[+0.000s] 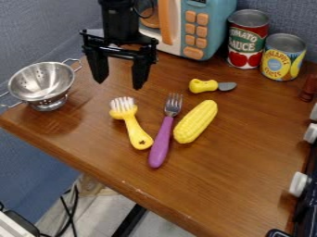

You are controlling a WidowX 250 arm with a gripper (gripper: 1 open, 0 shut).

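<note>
My black gripper (pixel 120 70) hangs open over the left back of the wooden table, its two fingers apart with nothing seen between them. Below it lie a yellow brush (pixel 136 130) with white bristles and a purple-handled fork (pixel 161 144). A yellow corn cob (pixel 195 121) lies to their right, and a small yellow-handled tool (pixel 203 86) lies behind. A steel colander (pixel 43 82) sits at the left edge.
A tomato can (pixel 247 42), a second can (pixel 284 58) and a toy microwave (pixel 190 28) stand at the back. White-knobbed black equipment (pixel 306 185) lines the right edge. The front of the table (pixel 223 190) is clear.
</note>
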